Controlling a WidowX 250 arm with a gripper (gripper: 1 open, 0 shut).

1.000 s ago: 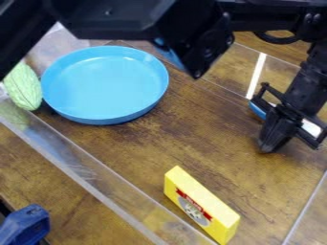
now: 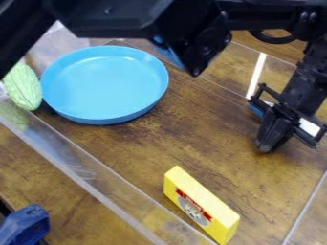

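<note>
The black gripper (image 2: 269,139) hangs at the right of the camera view, its tip low over the wooden table (image 2: 153,144), shut with nothing visible between its fingers. A yellow box (image 2: 202,204) with a red and white label lies on the table at the lower middle, below and left of the gripper. A blue plate (image 2: 105,81) sits at the upper left, with a pale green cabbage-like object (image 2: 23,84) beside it at the left edge.
Clear plastic strips run diagonally along the lower left. A blue object (image 2: 23,225) sits at the bottom left corner. The dark arm spans the top of the view. Bare table lies between plate, box and gripper.
</note>
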